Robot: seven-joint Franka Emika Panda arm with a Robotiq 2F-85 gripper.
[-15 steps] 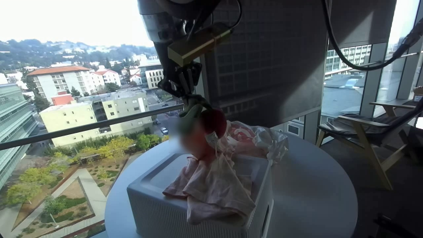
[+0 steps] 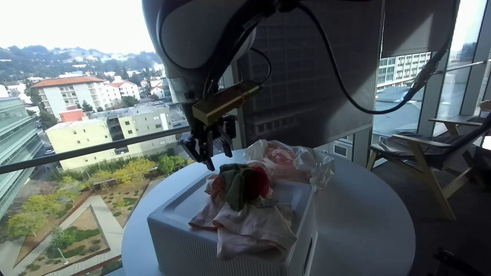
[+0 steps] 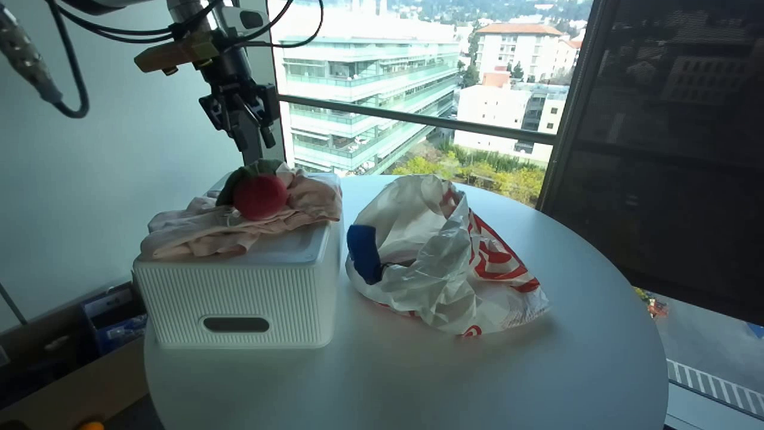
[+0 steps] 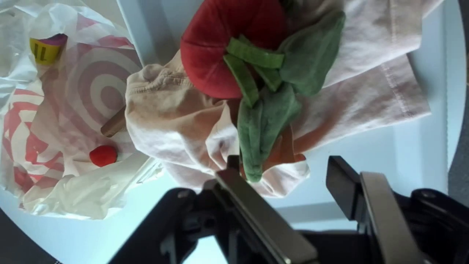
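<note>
A red plush toy with green leaves lies on a crumpled pale pink garment. Both rest on the lid of a white ribbed box, and part of the cloth droops over the box's side. Just above the toy, toward the window side, my gripper hangs pointing down. In the wrist view the gripper is open, its two fingers well apart with no object held. The tip of the lowest leaf is close to the left finger; they do not touch.
Beside the box, a white and red plastic bag sits on the round table, with small items visible inside. A blue piece shows at its opening. The table's front right is bare.
A second ago the gripper held the plush toy up above the box, with cloth stretched beneath. Now the toy lies lower on the garment and the gripper has opened, apart from it.
</note>
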